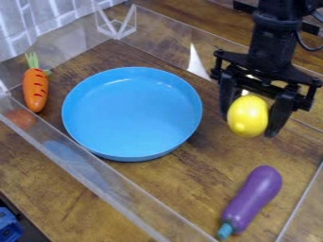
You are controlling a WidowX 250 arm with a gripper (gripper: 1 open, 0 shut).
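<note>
My black gripper (263,93) hangs at the upper right, shut on a yellow lemon-like toy (248,116), above the wooden floor to the right of a round blue plate (131,112). Below it a purple eggplant toy (252,198) with a teal stem lies at the lower right.
An orange carrot toy (37,87) lies at the far left. Clear plastic walls (98,173) edge the work area. Bare wood shows between the plate and the eggplant, and a blue object is at the lower-left corner.
</note>
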